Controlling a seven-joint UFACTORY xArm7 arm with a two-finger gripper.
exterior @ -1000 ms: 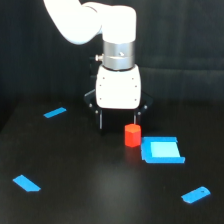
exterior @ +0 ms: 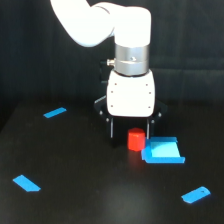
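Observation:
A small red block [exterior: 135, 140] stands upright on the dark table, just left of a blue-taped square with a pale middle [exterior: 164, 150]. My white gripper [exterior: 130, 131] points down over the block, its fingers apart. In the image the block shows between the two dark fingers, closer to the right one. Whether either finger touches it cannot be made out; the dark fingertips blend into the background.
Strips of blue tape mark the table: one at the back left [exterior: 55, 112], one at the front left [exterior: 26, 183] and one at the front right [exterior: 195, 195]. The dark surface between them is clear.
My gripper has moved right and down, from behind the block to around where it stands. The red block sits slightly farther right and lower in the image.

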